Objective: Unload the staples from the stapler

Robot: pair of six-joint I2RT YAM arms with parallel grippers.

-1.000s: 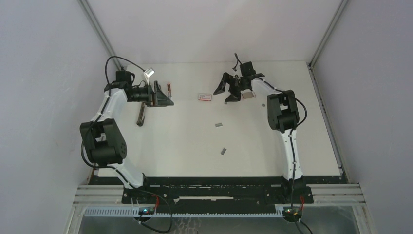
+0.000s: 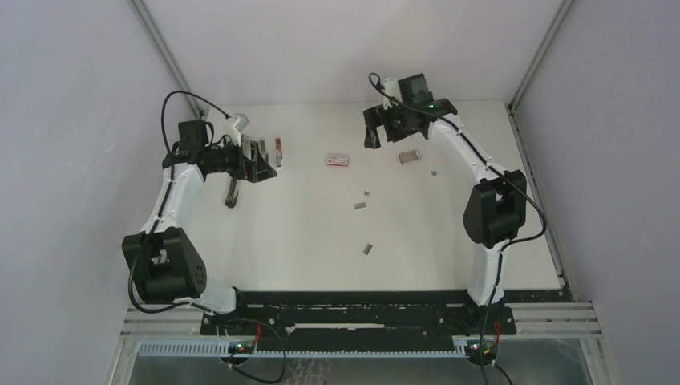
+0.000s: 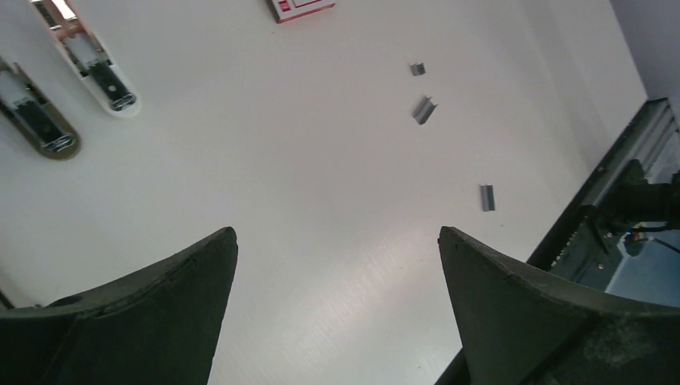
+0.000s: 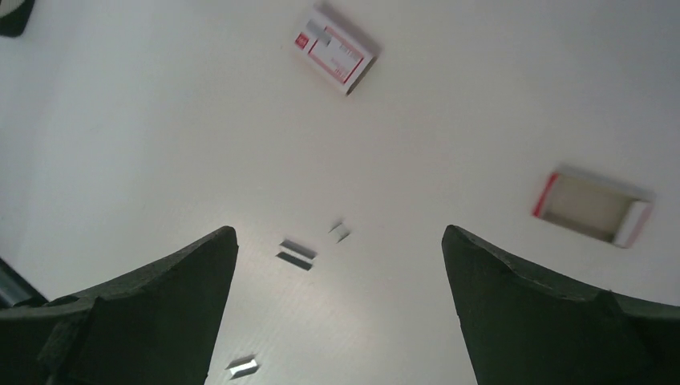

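At the left side of the table lies a dark stapler (image 2: 232, 192), partly under my left arm. More slim stapler-like items, among them a red one (image 2: 278, 151), lie just behind the left gripper (image 2: 263, 171). The left wrist view shows two stapler ends, one dark (image 3: 36, 120) and one pale (image 3: 100, 70). My left gripper is open and empty, above the table. Over the back right hovers my right gripper, open, with nothing held. Staple strips (image 2: 360, 205) (image 2: 367, 249) lie mid-table, with a small staple piece (image 2: 366, 192) beside the farther one.
A red-and-white staple box (image 2: 337, 160) lies at the back middle. An open box tray (image 2: 409, 156) sits to its right, near another small staple piece (image 2: 434, 173). The front and centre-left of the table are clear.
My right gripper rose back and right. A small staple piece now shows where it had been. The left arm drew slightly left and forward.
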